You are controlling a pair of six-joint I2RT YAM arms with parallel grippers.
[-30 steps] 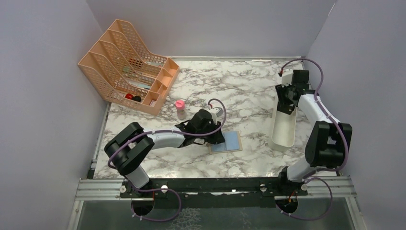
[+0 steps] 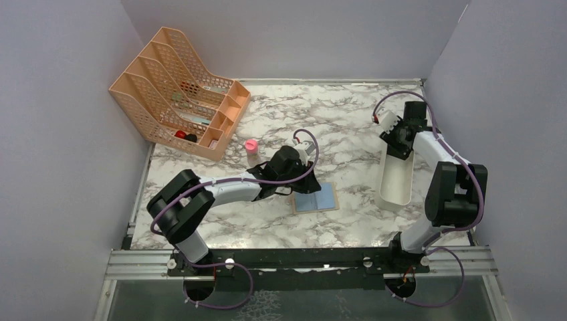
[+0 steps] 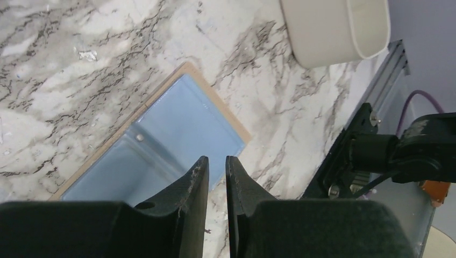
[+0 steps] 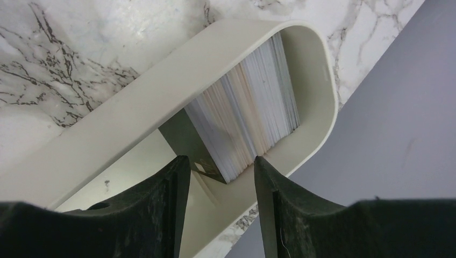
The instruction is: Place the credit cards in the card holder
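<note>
The card holder [image 3: 199, 118] lies flat and unfolded on the marble table, pale blue inside with a tan edge. Over it hovers my left gripper, shut, nothing visible between its fingertips. A row of white and cream cards [image 4: 242, 102], with a dark card [image 4: 188, 142] at its near face, stands in a long white bin [image 4: 317, 102]. My right gripper is open at that bin, its fingers apart on either side of the row's near end and holding nothing. In the top view the right arm hides most of the cards.
A tan slotted organizer [image 2: 231, 120] with small items stands at the back left. A pink-capped bottle [image 2: 252, 148] is near the left arm. Marble table between holder and bin is clear; a grey wall rises close on the right.
My right gripper has turned and moved slightly left over the bin.
</note>
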